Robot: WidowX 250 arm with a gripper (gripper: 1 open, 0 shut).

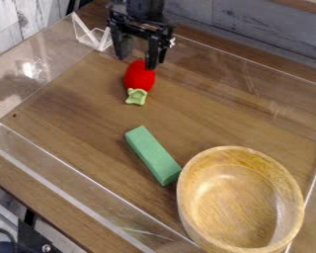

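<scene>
My black gripper (139,49) hangs at the top centre, open, just above a red object with a pale green end (139,79), which looks like a toy vegetable lying on the wooden tabletop (68,119). Whether the fingertips touch it I cannot tell. A green block (153,155) lies lower down at the centre, and a large tan bowl (240,198) sits at the bottom right.
Clear plastic edging (92,32) stands at the upper left, and transparent rims run along the table's sides. The right and left middle of the table are clear.
</scene>
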